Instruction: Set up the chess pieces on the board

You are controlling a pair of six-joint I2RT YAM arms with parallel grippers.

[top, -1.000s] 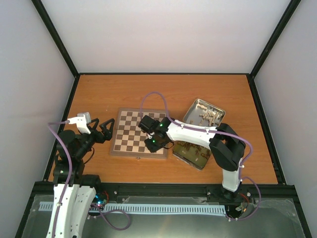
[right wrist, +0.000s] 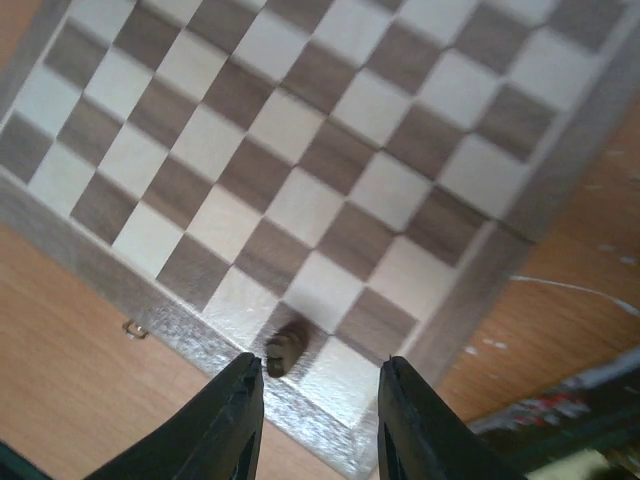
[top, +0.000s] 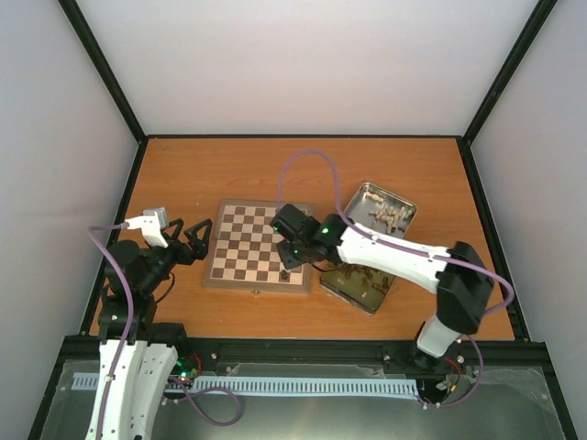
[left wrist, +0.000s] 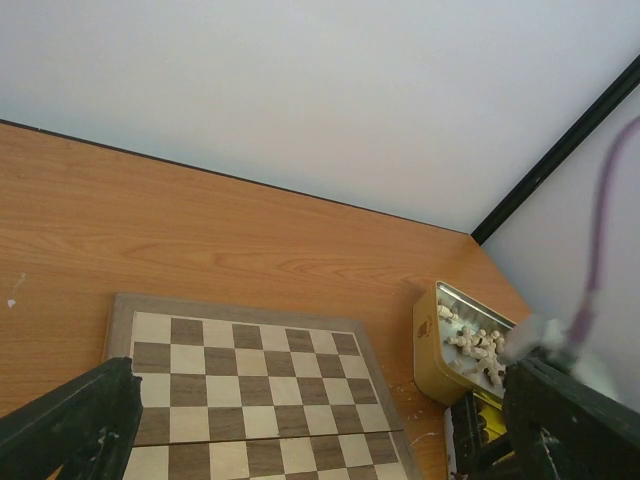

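The chessboard [top: 240, 240] lies mid-table. One dark piece [right wrist: 286, 348] stands on a square near its front right corner, just beyond my right gripper's tips [right wrist: 322, 368]; these fingers are apart, nothing seen between them. That gripper [top: 292, 252] hangs over the board's right side. My left gripper [top: 196, 238] is open at the board's left, fingers [left wrist: 70, 420] empty. To the right, two trays hold pieces: light ones in the back tray [top: 404, 202], dark ones in the front tray [top: 344, 290], partly under the right arm.
The table [top: 183, 165] is clear behind the board and in a strip in front of it. White walls enclose the back and sides.
My right gripper has risen and shifted slightly right and back, uncovering the dark piece on the board; the arm's elbow has swung right. The left arm has not moved.
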